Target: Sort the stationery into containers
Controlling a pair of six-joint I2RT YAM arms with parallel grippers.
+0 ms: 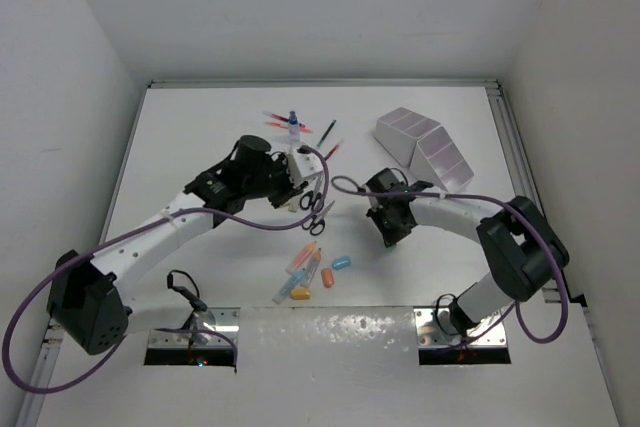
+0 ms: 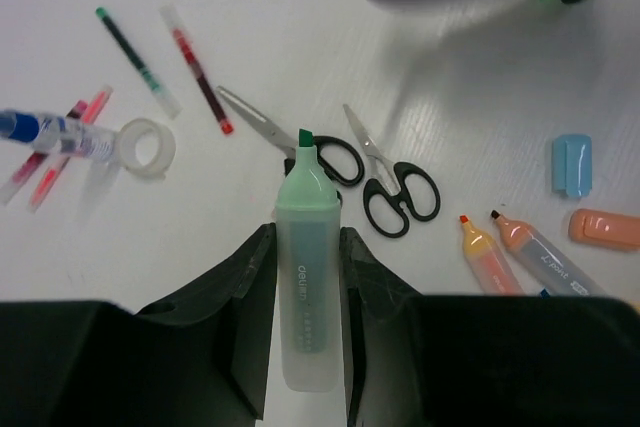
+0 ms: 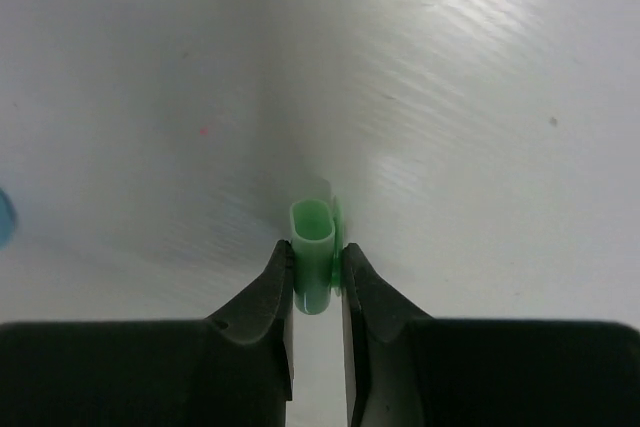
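Observation:
In the left wrist view a pale green highlighter [image 2: 308,272] stands upright between the fingers of my left gripper, which is shut on it above the pens and scissors [image 2: 395,197]. My right gripper is shut on a small green piece [image 3: 312,252], apparently a highlighter cap or eraser, low over the bare table. In the top view, markers [image 1: 300,272], erasers [image 1: 341,262], red and green pens [image 1: 290,119], a glue bottle [image 1: 294,127] and a tape roll [image 2: 145,147] lie on the table; the left arm hides part of the middle.
A grey divided container [image 1: 405,132] and a second one [image 1: 440,159] stand at the back right, just behind the right arm. The left part of the table [image 1: 170,127] is clear apart from the arm.

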